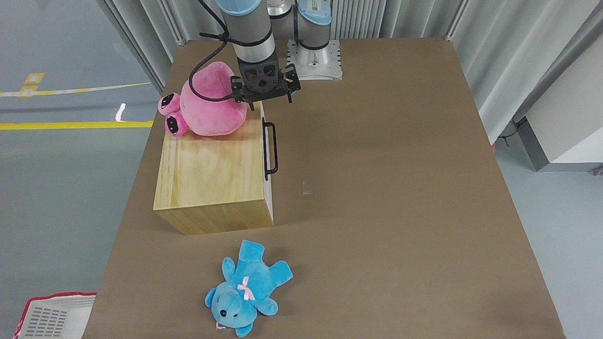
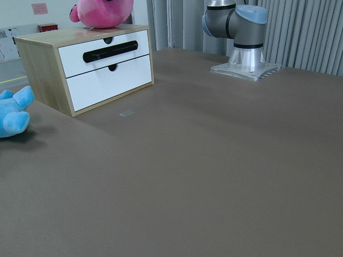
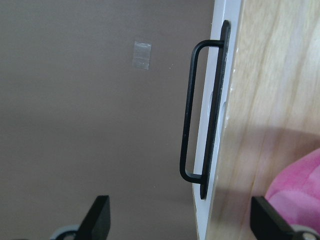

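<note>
My gripper [image 1: 271,99] hangs above the top front edge of a wooden two-drawer cabinet [image 1: 206,172], beside a pink plush toy [image 1: 212,104] lying on its top. In the wrist view my gripper stands open, fingers wide apart, nothing between them. Above them in that view lies the black handle [image 3: 190,105] on the white drawer fronts, which are shut in the left view [image 2: 107,85]. A light blue plush bear [image 1: 243,288] lies on the table in front of the cabinet.
The brown table [image 1: 407,197] is clear to the right of the cabinet. The robot's base [image 2: 246,69] stands at the back. A white basket with a red rim [image 1: 56,316] is off the table at the lower left.
</note>
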